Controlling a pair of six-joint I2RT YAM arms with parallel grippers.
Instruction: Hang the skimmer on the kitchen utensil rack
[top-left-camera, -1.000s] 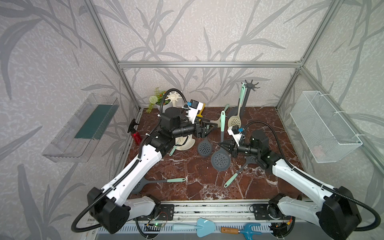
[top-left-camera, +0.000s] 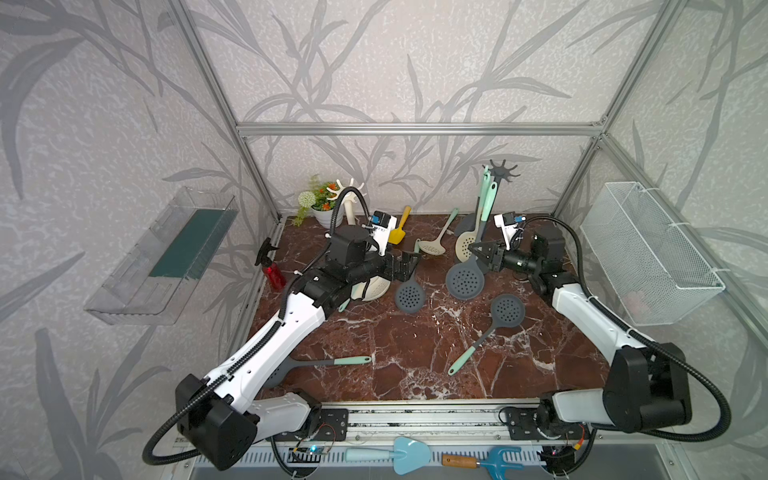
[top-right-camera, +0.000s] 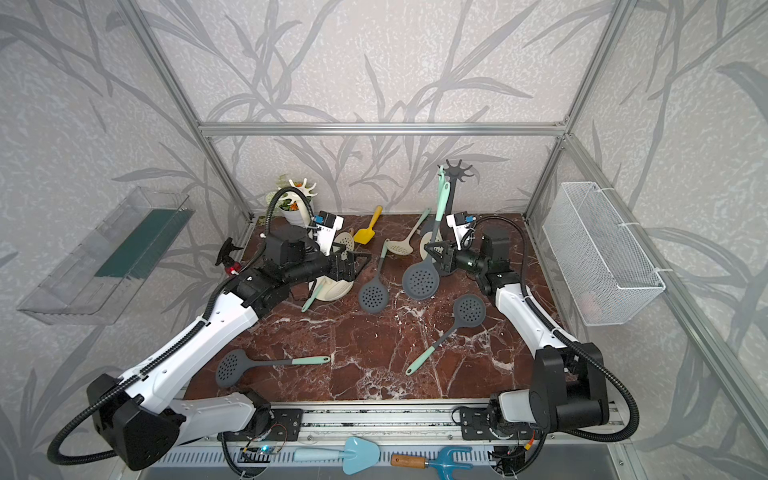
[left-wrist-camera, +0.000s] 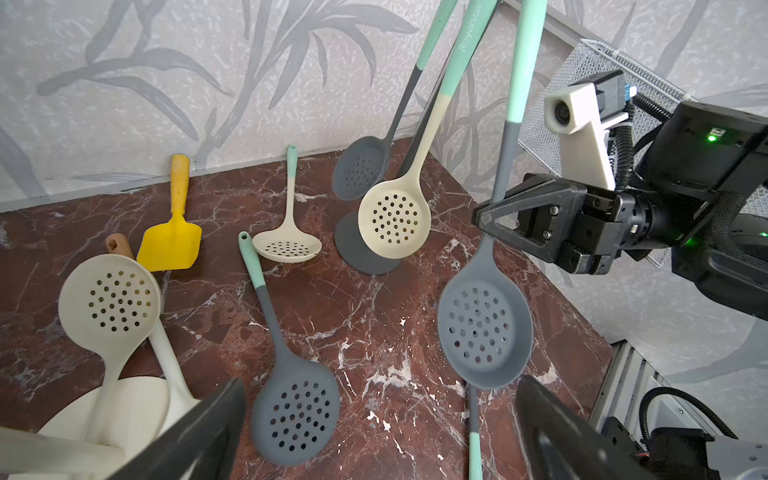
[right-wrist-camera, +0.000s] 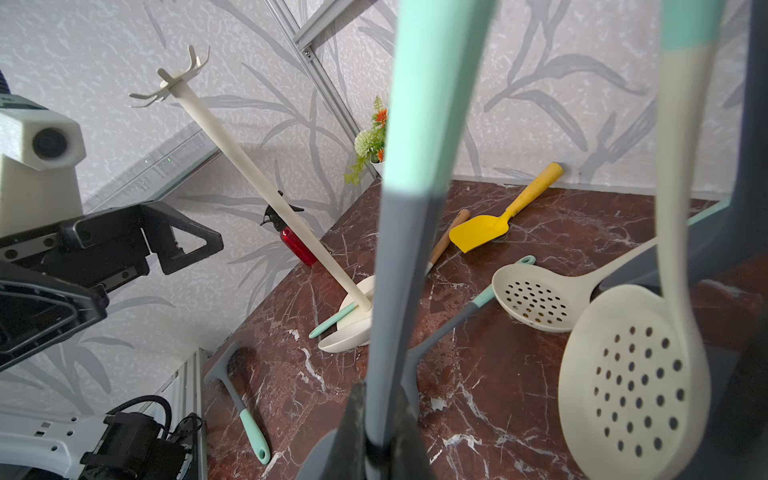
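My right gripper (top-left-camera: 483, 256) is shut on the dark shaft of a grey skimmer (top-left-camera: 465, 281). The skimmer stands upright, mint handle (left-wrist-camera: 525, 64) up and perforated head (left-wrist-camera: 485, 324) down, clear of the table. Its handle top is close to the dark utensil rack (top-left-camera: 502, 171) at the back right, apparently in front of it; the top views do not show whether it touches a hook. On that rack hang a cream skimmer (left-wrist-camera: 394, 217) and a grey one (left-wrist-camera: 360, 169). My left gripper (top-left-camera: 409, 265) is open and empty, left of the held skimmer.
A grey skimmer (left-wrist-camera: 296, 410) lies mid-table, with a cream ladle (top-left-camera: 433, 247) and yellow shovel (top-left-camera: 397, 234) behind. Another grey skimmer (top-left-camera: 507, 310) lies front right. A cream rack (right-wrist-camera: 264, 188) stands left. The front middle of the table is clear.
My right gripper has carried the upright skimmer up, back and right, toward the dark rack. My left arm has drawn back slightly to the left.
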